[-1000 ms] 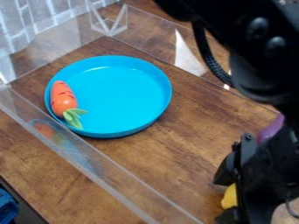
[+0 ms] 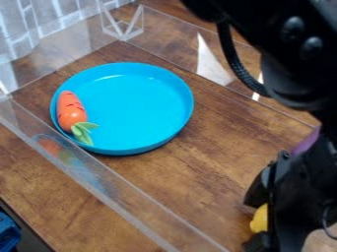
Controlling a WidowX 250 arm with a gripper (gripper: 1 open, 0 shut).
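Note:
The black gripper (image 2: pixel 270 212) is at the lower right, low over the wooden surface, with a yellow object (image 2: pixel 259 220) at its fingers, mostly hidden behind it. Whether the fingers are closed on it cannot be told. A blue plate (image 2: pixel 138 108) lies at the centre left with an orange toy carrot (image 2: pixel 71 112), green-topped, along its left side.
A clear plastic wall (image 2: pixel 112 192) runs along the left. A purple object (image 2: pixel 304 142) is partly hidden behind the arm at the right. A dark blue object (image 2: pixel 7 235) sits at the lower left edge. The wood below the plate is clear.
The arm and its cable have shifted slightly at the right. The plate and carrot are unchanged.

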